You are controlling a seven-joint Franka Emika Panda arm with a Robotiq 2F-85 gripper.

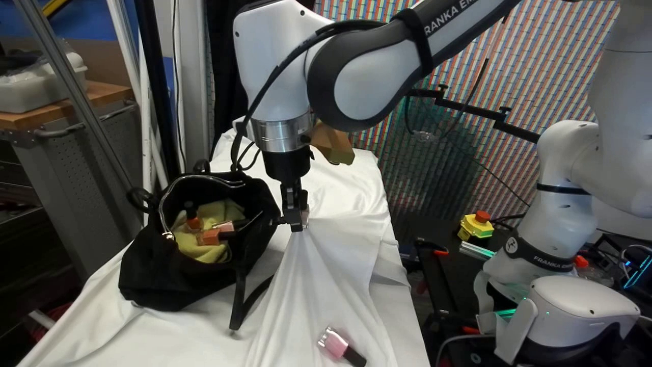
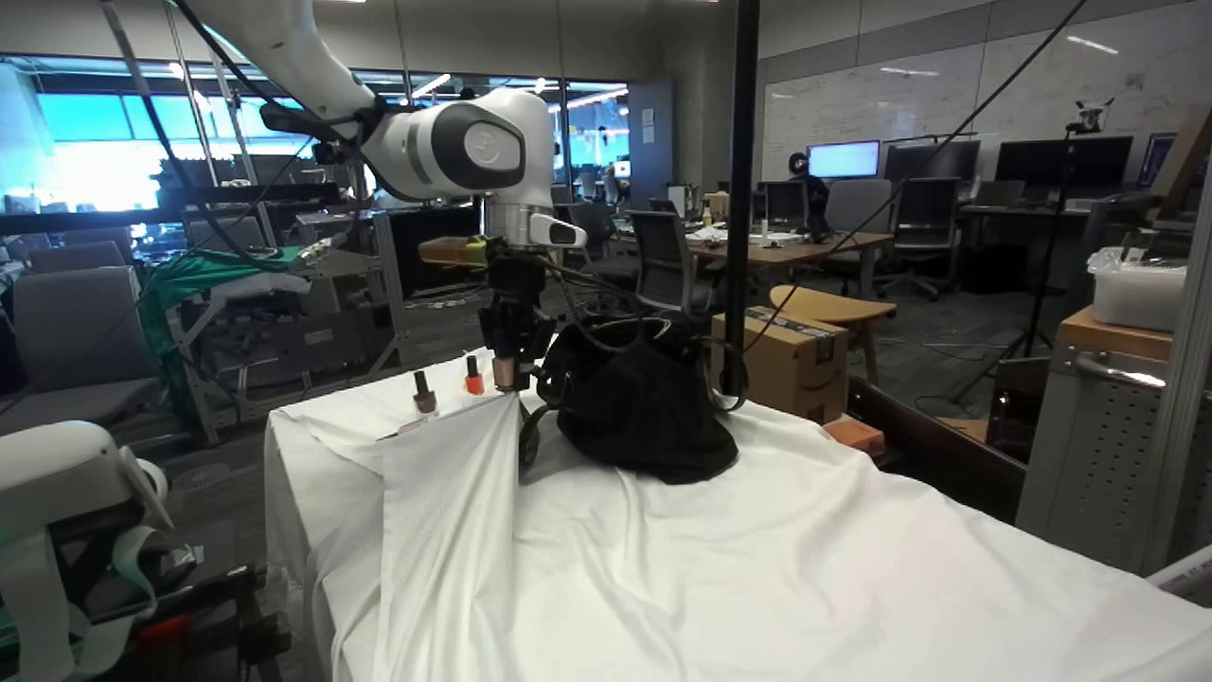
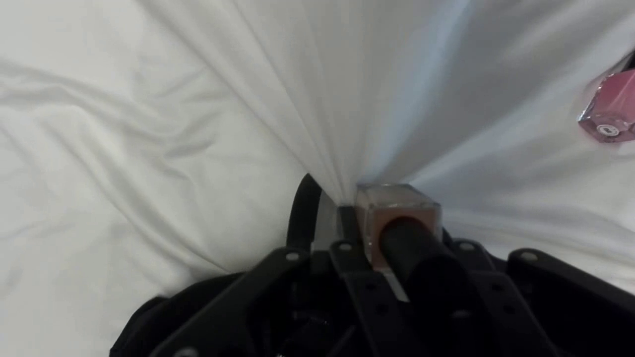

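Note:
In the wrist view a square glass nail polish bottle with a peach tint and black cap sits between the fingers of my gripper, which is shut on it. White tablecloth is bunched at the fingertips too, drawn up into a peak with folds running down from it. My gripper hangs just right of the black bag in exterior view 1. Inside the open bag, orange-toned bottles rest on a yellow-green cloth. A pink bottle lies on its side near the front.
Exterior view 2 shows a dark bottle and a red-orange bottle standing beyond the lifted cloth. The bag's strap trails onto the table. My arm's base stands off to the right, apart from the table.

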